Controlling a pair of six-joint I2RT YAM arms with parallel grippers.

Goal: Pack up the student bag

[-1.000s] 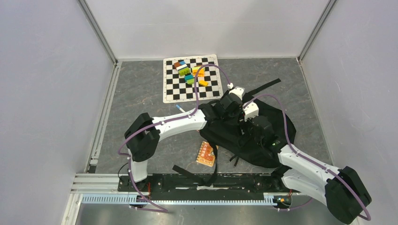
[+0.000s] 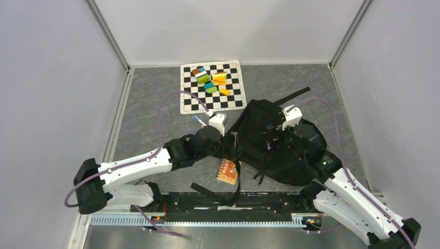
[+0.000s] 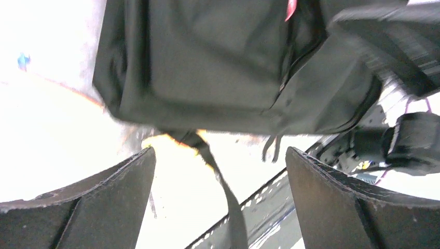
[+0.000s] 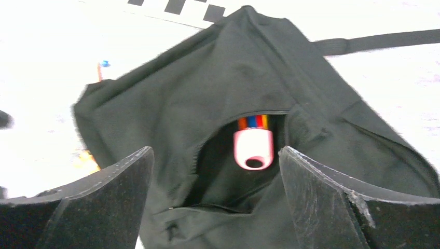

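Note:
The black bag [image 2: 283,166] lies on the right of the floor. In the right wrist view, a pink-and-white object [image 4: 253,145] with coloured pieces [image 4: 252,122] sits inside its opening, beneath my right gripper, which is open and empty. My left gripper [image 2: 231,146] is open over the bag's left edge, near the orange notebook [image 2: 227,171] and its strap. A blue-and-white pen [image 2: 198,121] lies left of the bag, partly hidden by the left arm.
A checkerboard mat [image 2: 187,106] with several coloured blocks [image 2: 203,78] lies at the back. The grey floor [image 2: 140,104] is clear at the left and back right. White walls surround the area.
My left gripper has moved down and left, away from the bag's middle toward the notebook. My right gripper has drawn back slightly to the right.

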